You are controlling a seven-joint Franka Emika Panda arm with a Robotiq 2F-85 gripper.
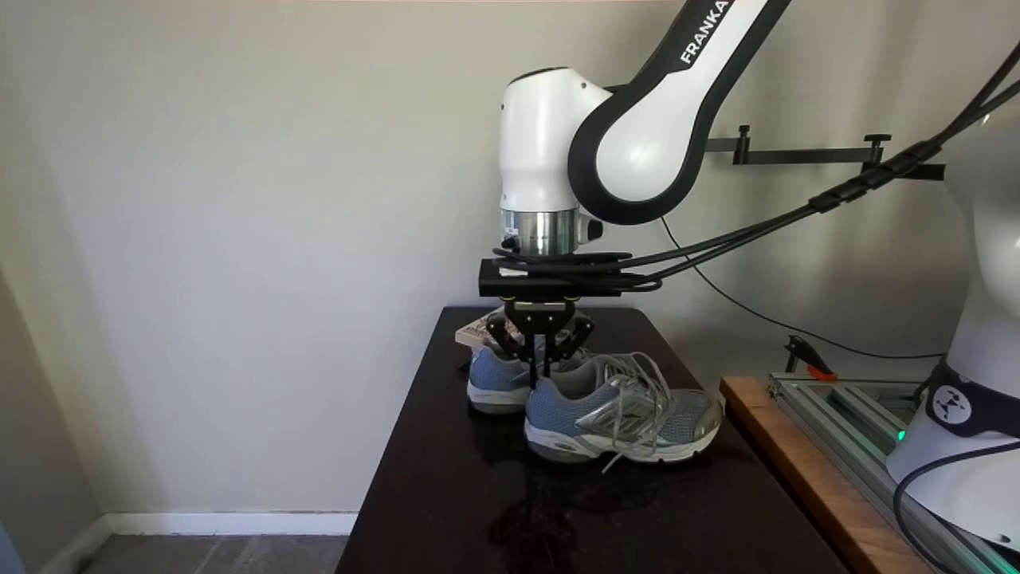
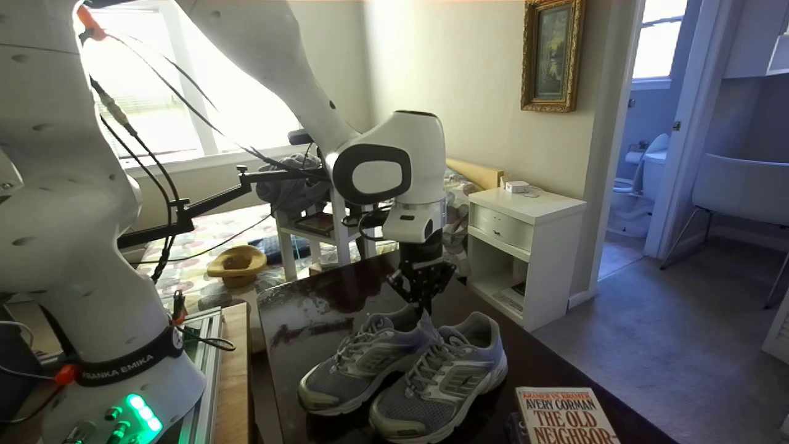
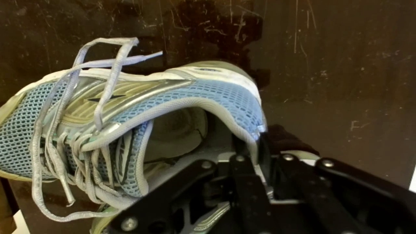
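Observation:
A pair of grey-blue running shoes stands side by side on the dark table (image 1: 459,507). In exterior view 1 my gripper (image 1: 540,376) points straight down at the heel of the nearer shoe (image 1: 569,411). Its fingers stand close together, one on each side of the heel's top rim. The wrist view shows this shoe (image 3: 230,93) with one finger inside the collar and the other behind the heel. Whether both fingers press on the rim cannot be made out. The second shoe (image 2: 451,381) lies alongside, mostly hidden under the gripper in the wrist view.
A paperback book (image 2: 566,414) lies beyond the second shoe. Loose laces (image 3: 113,74) hang over the nearer shoe's side. The table's front part is bare in exterior view 1. A white nightstand (image 2: 532,214) stands past the table's edge.

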